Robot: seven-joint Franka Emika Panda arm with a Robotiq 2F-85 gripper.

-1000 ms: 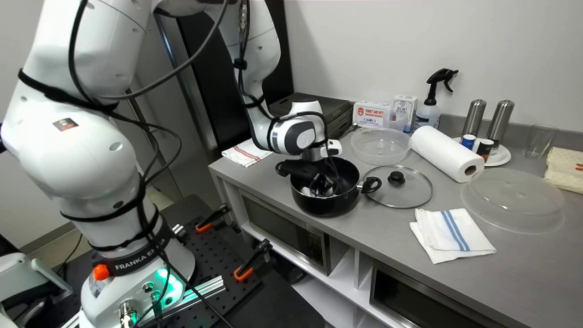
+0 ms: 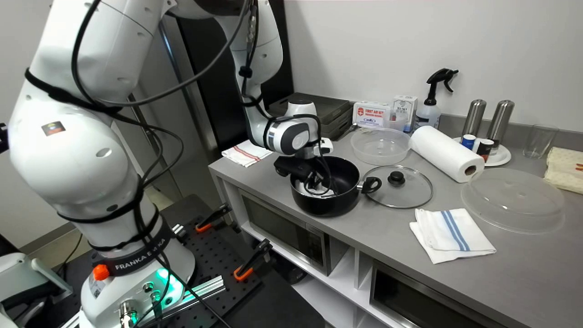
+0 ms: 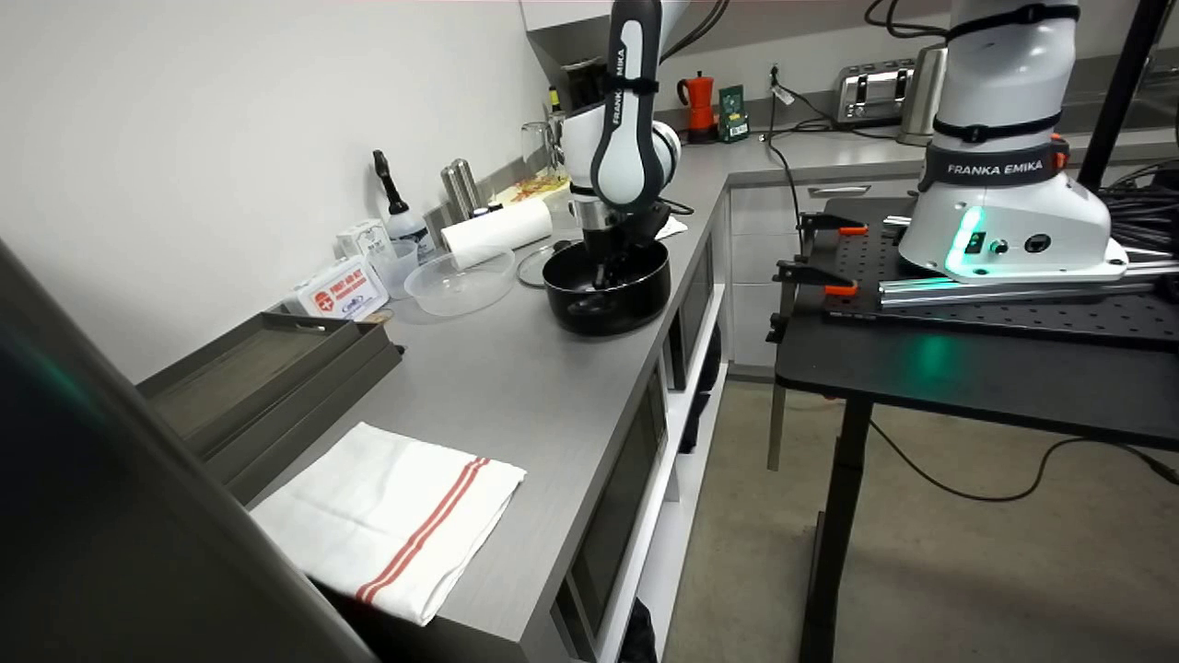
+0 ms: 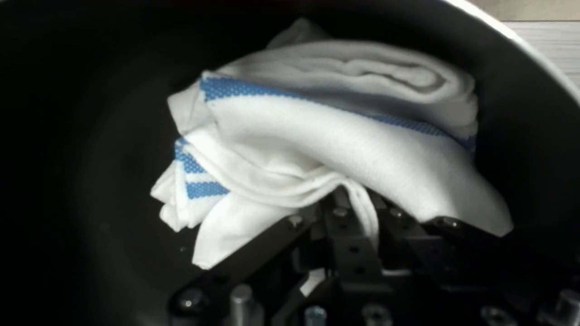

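A black pot (image 2: 328, 205) stands on the grey counter. Inside it lies a crumpled white towel with blue stripes (image 4: 304, 125), filling the middle of the pot in the wrist view. My gripper reaches down into the pot, shut on a fold of this towel that rises between its fingers. Most of the cloth rests bunched beyond the fingertips in the wrist view. From the side, in exterior view 2, the pot wall (image 3: 608, 309) hides the towel and the fingertips.
Right of the pot lies a glass lid (image 2: 397, 187), near the pot handle. A second blue-striped towel (image 2: 452, 232), a clear bowl (image 2: 380, 146) and a paper towel roll (image 2: 447, 153) are farther along. A red-striped towel (image 3: 392, 519) lies at the counter's end.
My gripper has shifted slightly to the left within the pot in exterior view 1. More white cloth shows beside the fingers now. The pot, lid and other items have stayed put.
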